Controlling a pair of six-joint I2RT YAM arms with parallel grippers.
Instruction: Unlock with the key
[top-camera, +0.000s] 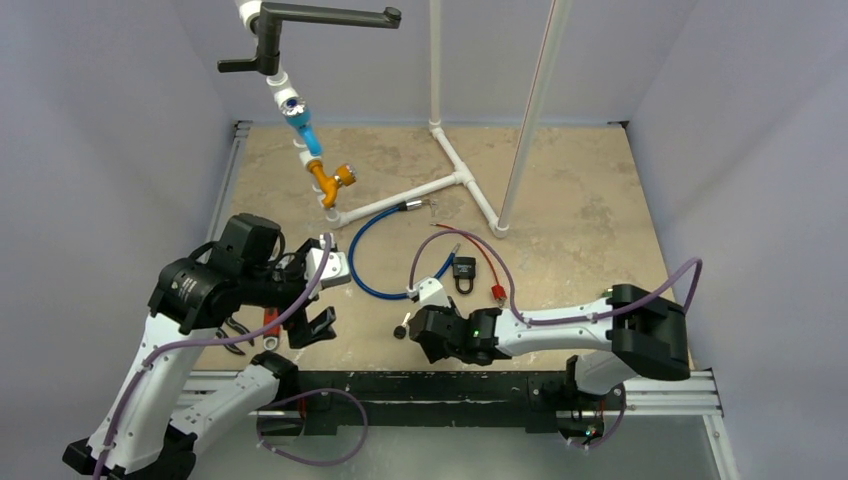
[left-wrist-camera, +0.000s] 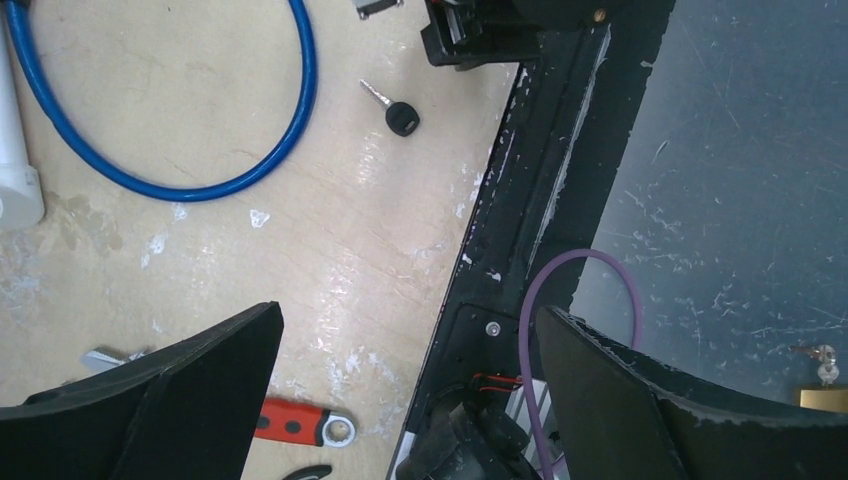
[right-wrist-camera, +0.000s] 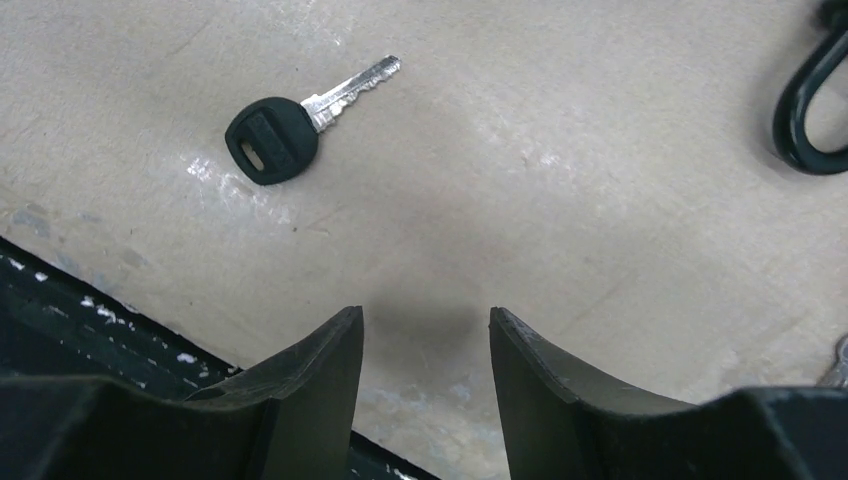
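Observation:
A black-headed key (right-wrist-camera: 272, 141) lies flat on the worktop, its silver blade pointing up and right in the right wrist view. The same key (top-camera: 401, 331) shows in the top view just left of my right gripper. Above the bare surface, my right gripper is part open, nothing between its fingers, with the key off to its upper left. A black padlock (top-camera: 464, 272) rests further back, its shackle facing the front edge; only the shackle shows in the right wrist view. My left gripper stands wide open and empty over the left front of the worktop.
A blue hose (top-camera: 357, 268) curves behind the key, and a red cable (top-camera: 487, 258) lies beside the padlock. Red-handled pliers or a similar tool (left-wrist-camera: 292, 421) and other tools sit below the left gripper. White pipes (top-camera: 405, 193) stand at the back.

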